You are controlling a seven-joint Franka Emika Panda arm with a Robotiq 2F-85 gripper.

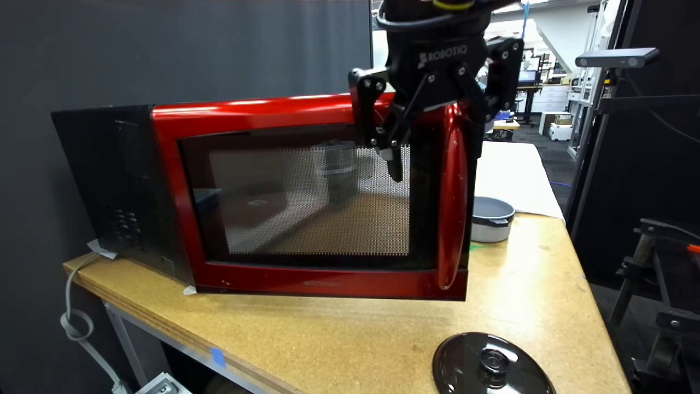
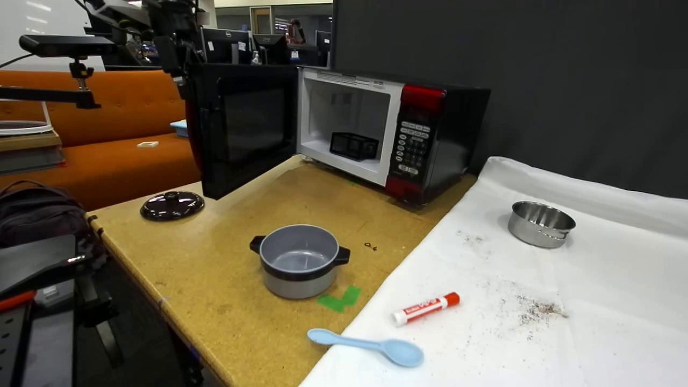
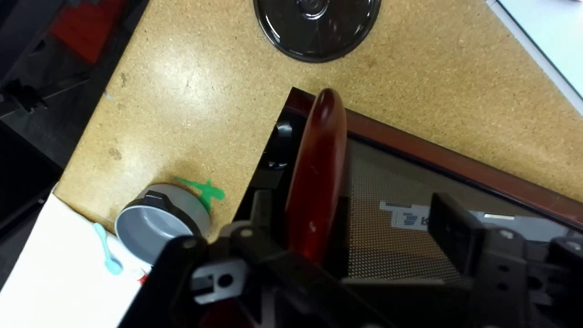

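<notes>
The microwave stands with its red-framed door swung wide open. A long red handle runs down the door's free edge. My gripper is at the top of the door by this handle, its fingers apart. In the wrist view the handle passes close beside the left finger, while the right finger stands over the door's window. Whether the left finger touches the door is hidden. Nothing is clamped between the fingers.
A grey pot with black handles sits on the wooden table, its dark lid near the edge. A spoon, a red marker and a steel bowl lie on white cloth. Inside the microwave is a black object.
</notes>
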